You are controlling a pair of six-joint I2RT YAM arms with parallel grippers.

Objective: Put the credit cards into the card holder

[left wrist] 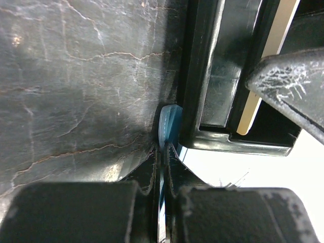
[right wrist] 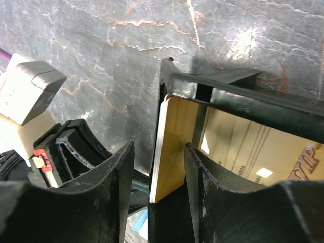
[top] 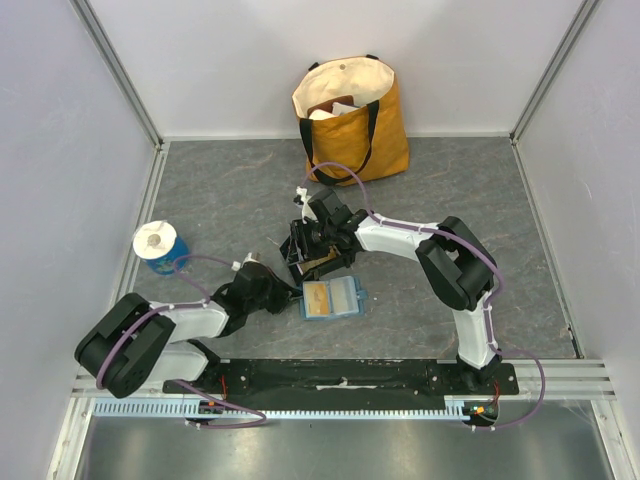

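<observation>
The blue-edged card holder lies spread on the table, with a gold card in its left pocket and its right pocket pale. My left gripper is shut on the holder's blue edge. Just behind the holder is a black box with cards in it. One gold card stands on edge along the box's end wall, apart from the flatter cards inside. My right gripper reaches into the box, its parted fingers on either side of that standing card; a gap shows on the left.
A yellow bag with black straps stands at the back wall. At the left is a blue tub with a white roll on top. Bare table lies right of the holder and box.
</observation>
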